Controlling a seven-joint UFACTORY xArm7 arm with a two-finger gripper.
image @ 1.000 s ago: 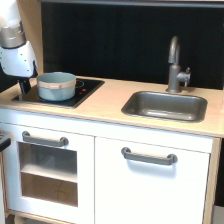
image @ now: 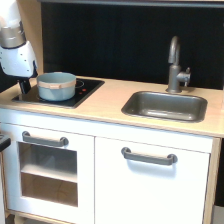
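A blue-grey pot (image: 57,89) with a pale handle on its side sits upright on the black stovetop (image: 92,88), at the left of the counter. My gripper (image: 26,87) reaches down at the far left, its dark fingers low over the stovetop's left edge, just left of the pot. At this size I cannot make out the gap between the fingers, nor whether they touch the pot.
On the right, a metal sink (image: 165,105) is set into the wooden counter (image: 112,112), with a dark faucet (image: 176,68) behind it. The counter between stovetop and sink is clear. Below are white cabinet doors with grey handles (image: 150,157).
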